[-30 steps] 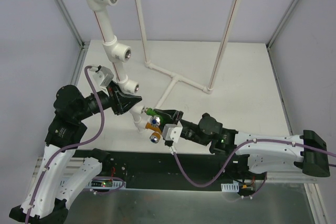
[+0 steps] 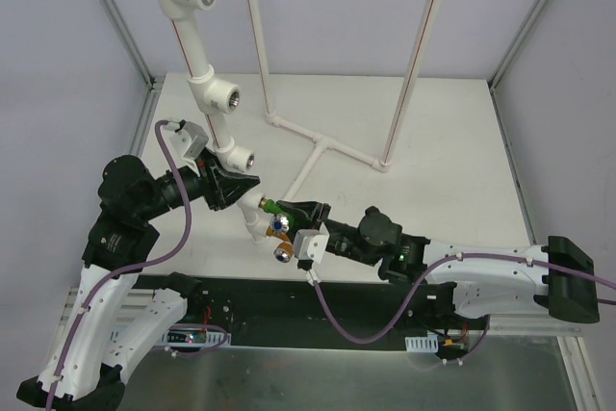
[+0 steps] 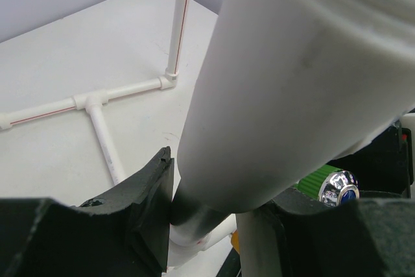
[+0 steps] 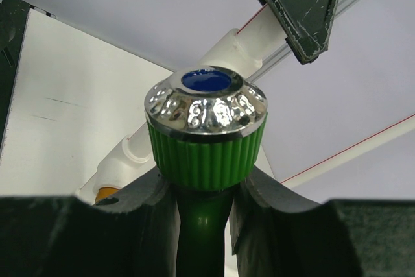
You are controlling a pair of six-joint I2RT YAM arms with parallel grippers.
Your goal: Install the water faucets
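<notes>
A green faucet (image 2: pixel 271 206) with a chrome knob is held by my right gripper (image 2: pixel 298 213), which is shut on it. Its threaded tip points at a low side socket (image 2: pixel 254 198) of the white pipe; whether they touch cannot be told. In the right wrist view, the chrome-topped green handle (image 4: pixel 204 154) with a blue cap rises above the fingers (image 4: pixel 152 215). My left gripper (image 2: pixel 239 184) is at the white standing pipe (image 3: pixel 279 82), which runs between its fingers; whether they press on it is unclear.
An orange faucet (image 2: pixel 277 234) with a chrome knob sits at the lowest part of the pipe, close beneath my right gripper. Higher up, the pipe has bare side sockets (image 2: pixel 229 97). A thinner white pipe frame (image 2: pixel 327 141) lies behind. The white board (image 2: pixel 443 161) is clear on the right.
Over the last second my right gripper has shifted slightly left, carrying the green faucet closer to the pipe's socket. The left arm shows no visible movement.
</notes>
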